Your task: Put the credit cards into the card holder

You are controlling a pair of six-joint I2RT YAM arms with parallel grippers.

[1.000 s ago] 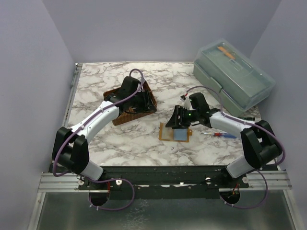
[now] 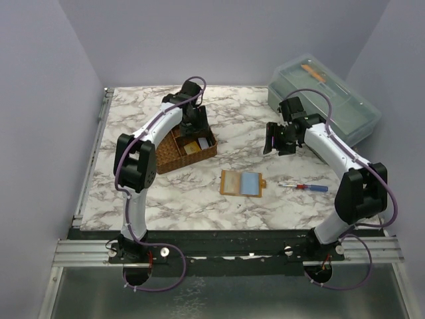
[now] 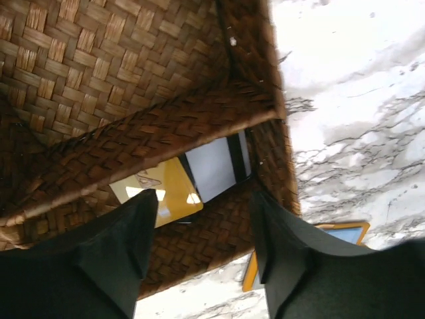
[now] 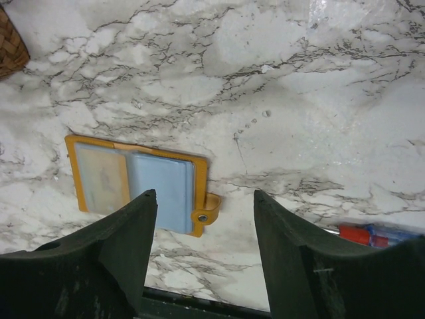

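In the left wrist view a gold card [image 3: 174, 193] and a white card with a black stripe [image 3: 211, 169] lie in a compartment of the woven basket [image 3: 199, 129]. My left gripper is over that compartment, its fingers apart and nothing between them. The card holder [image 4: 200, 174] lies flat on the table in the right wrist view, orange-framed with a clear pane and a pale blue one. My right gripper stands open and empty above the table, up and to the right of the holder in the top view.
A red and blue screwdriver [image 2: 307, 187] lies to the right of the holder. The big green lidded box [image 2: 325, 100] fills the back right. Bare marble tabletop [image 2: 232, 126] separates the basket from the right gripper.
My right gripper has moved from over the card holder to the right and back, uncovering it. The left arm has swung further over the basket, and the cards now show from above.
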